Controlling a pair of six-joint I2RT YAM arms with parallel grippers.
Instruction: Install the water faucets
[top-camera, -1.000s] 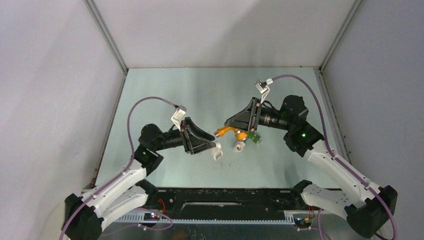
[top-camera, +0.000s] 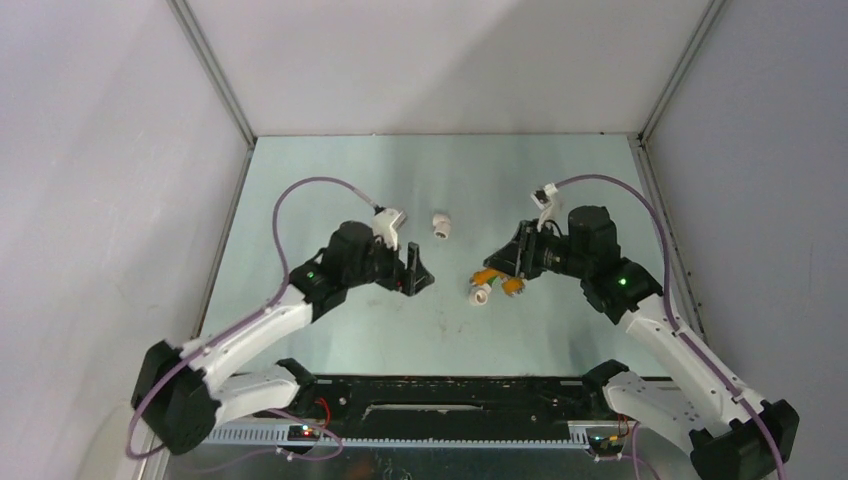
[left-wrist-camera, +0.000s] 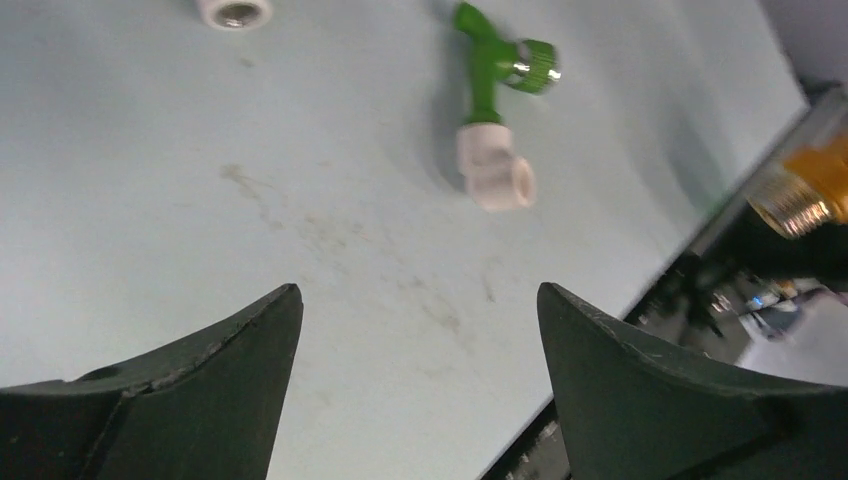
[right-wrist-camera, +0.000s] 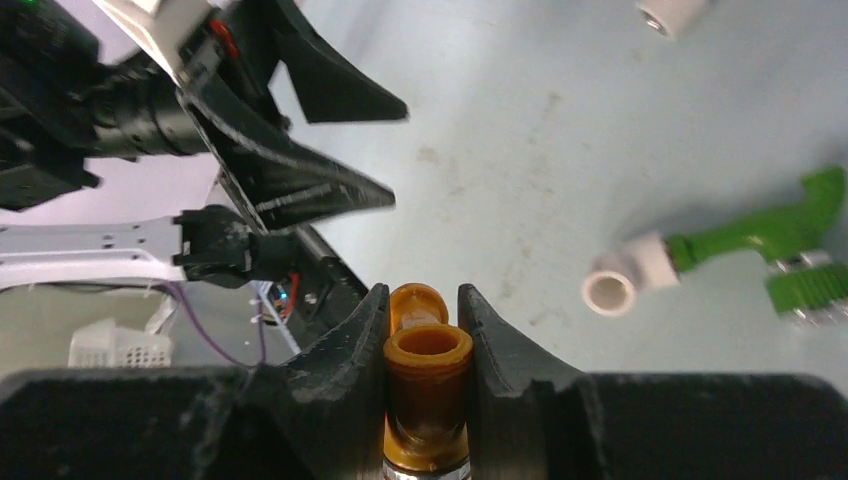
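My right gripper (top-camera: 505, 262) is shut on an orange faucet (right-wrist-camera: 425, 390), held over the right-centre of the board. Below it lies a green faucet (left-wrist-camera: 483, 75) joined to a white elbow fitting (left-wrist-camera: 500, 183). My left gripper (top-camera: 418, 268) stands open left of centre, nothing between its fingers. A separate white fitting (top-camera: 441, 226) lies on the board behind and between the two grippers.
The pale board (top-camera: 330, 350) is otherwise clear, with free room at the back and front. Walls border the back and both sides, and a dark rail (top-camera: 470, 400) runs along the front edge.
My left gripper has risen and opened; the white fitting near it now lies farther back on the board. My right gripper, holding the orange faucet, has shifted right.
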